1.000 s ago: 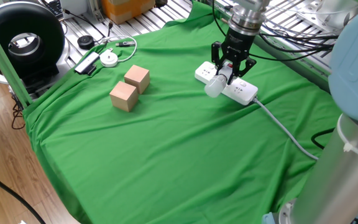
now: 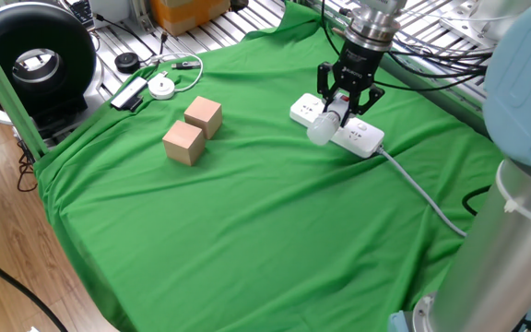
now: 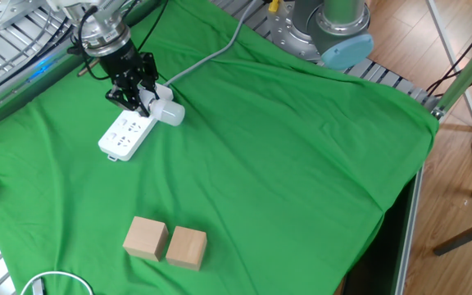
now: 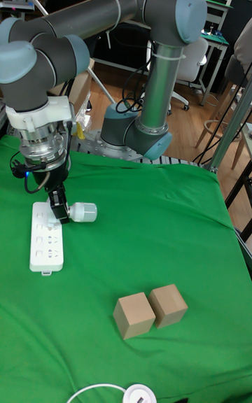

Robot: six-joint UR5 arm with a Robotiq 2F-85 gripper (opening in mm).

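Note:
A small white lamp-like piece [image 2: 324,127] with a rounded, translucent end sits between the fingers of my gripper [image 2: 344,103], which is shut on it. It lies sideways across the white power strip [image 2: 362,138], its rounded end reaching past the strip's edge over the cloth. In the second exterior view, the lamp [image 3: 167,111] overlaps the cable half of the strip [image 3: 124,138]. From the third exterior view, the lamp [image 4: 82,212] points right, away from the strip [image 4: 46,254]. The lamp's inner end is hidden by the fingers, so I cannot tell whether it touches a socket.
Two wooden cubes [image 2: 184,144] stand close together on the green cloth [image 2: 247,231]. A white cable and a round white charger [image 2: 161,86] lie near the cloth's edge. The strip's grey cord [image 2: 422,192] runs toward the arm's base. The middle of the cloth is clear.
Compared with one second ago, my gripper and the lamp have shifted slightly right in the first exterior view. The strip's cord end has moved a little too. Compared with about a second ago, little visibly differs.

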